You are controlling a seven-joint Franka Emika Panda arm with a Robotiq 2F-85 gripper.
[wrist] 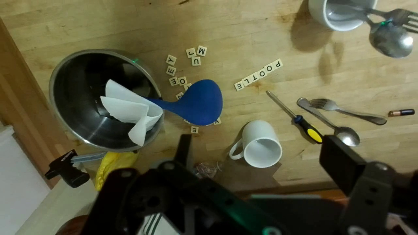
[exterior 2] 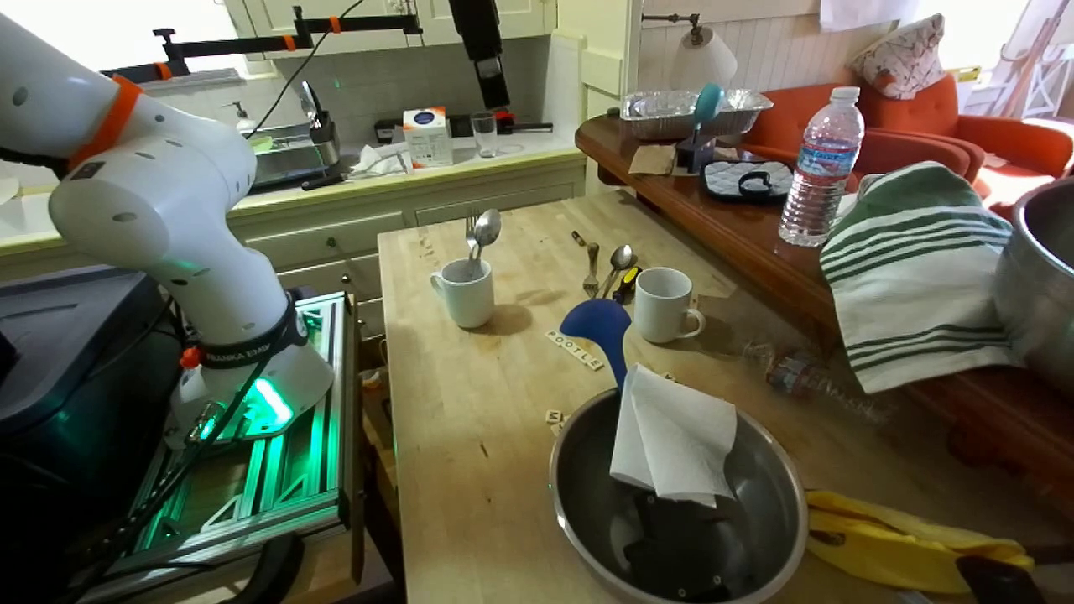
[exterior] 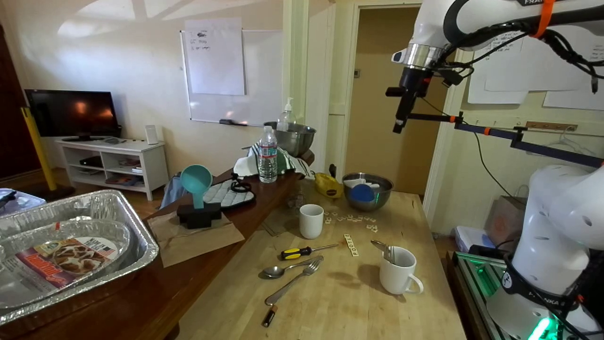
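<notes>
High over the wooden table, my gripper is open and empty, clear of everything below. In the wrist view a white mug [wrist: 261, 145] shows under the gap between the fingers. A second white mug [exterior: 398, 272] holds a fork and a spoon, which lean out of its rim. Between the mugs lie a yellow-and-black screwdriver [wrist: 299, 119], a loose spoon [wrist: 346, 135], a fork [wrist: 352, 113] and a battery [wrist: 401, 112]. A steel bowl [wrist: 62, 105] contains white paper [wrist: 125, 109] and a blue ladle [wrist: 202, 102], whose head hangs over the rim.
Letter tiles [wrist: 258, 74] lie mid-table, with more beside the bowl. A yellow bag [exterior 2: 896, 538] sits near the bowl. A water bottle [exterior 2: 821, 166] and a striped towel [exterior 2: 906, 272] occupy the raised wooden counter. Foil trays [exterior: 133, 226] stand farther along it.
</notes>
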